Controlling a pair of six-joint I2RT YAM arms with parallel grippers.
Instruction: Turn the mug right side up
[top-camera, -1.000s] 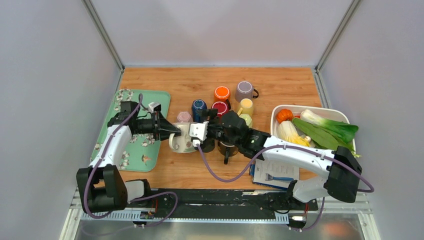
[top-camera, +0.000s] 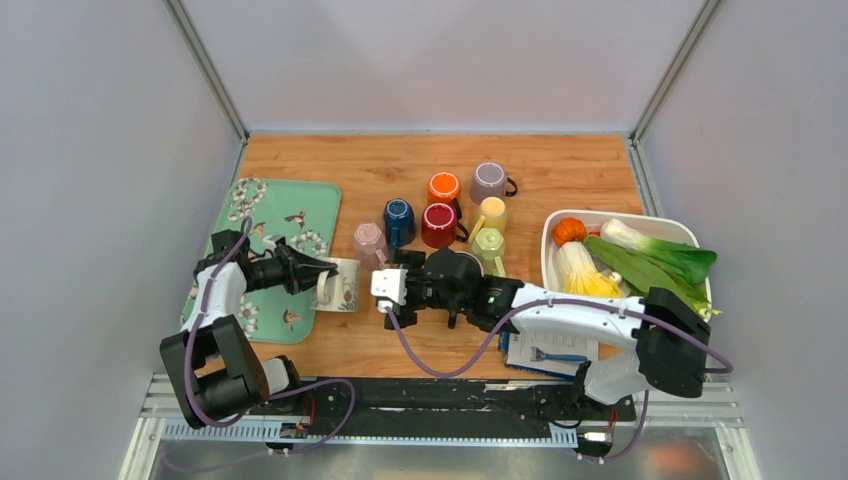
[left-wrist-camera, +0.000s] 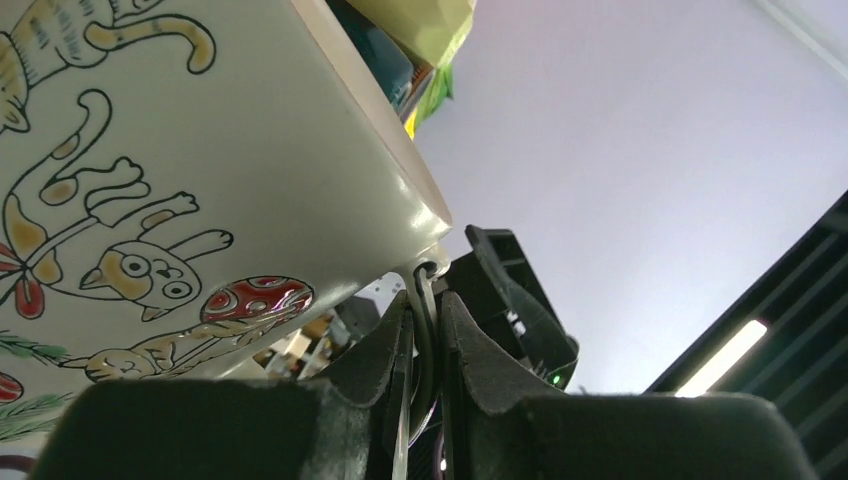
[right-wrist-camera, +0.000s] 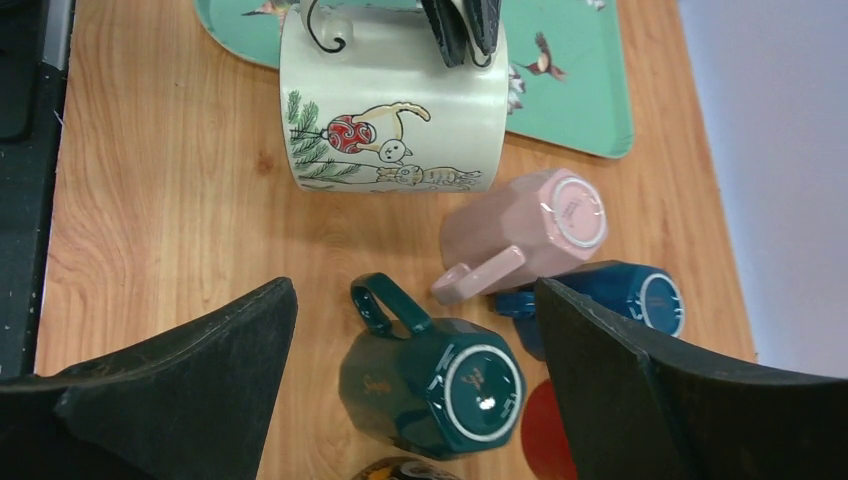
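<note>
A white mug with painted cats (top-camera: 342, 287) is held in the air on its side, between the tray and the upside-down mugs. My left gripper (top-camera: 322, 269) is shut on its handle, which shows between the fingers in the left wrist view. The cat drawings on the mug (left-wrist-camera: 170, 190) fill the left of that view. My right gripper is open, with its fingers (right-wrist-camera: 190, 370) wide apart and clear of the white mug. Below it, in the right wrist view, sits an upside-down dark green mug (right-wrist-camera: 430, 385). Whether it is between those fingers in depth, I cannot tell.
A green tray (top-camera: 318, 200) lies at the left. Upside-down mugs stand mid-table: pink (top-camera: 369, 243), blue (top-camera: 398, 222), red (top-camera: 439, 224) and several more. At the right are a vegetable basket (top-camera: 549, 250) and a notebook (top-camera: 580, 350). The table's back right is bare.
My left gripper has carried the white mug left, away from the right gripper. The right arm came left and toward the front. The pink mug is now less covered.
</note>
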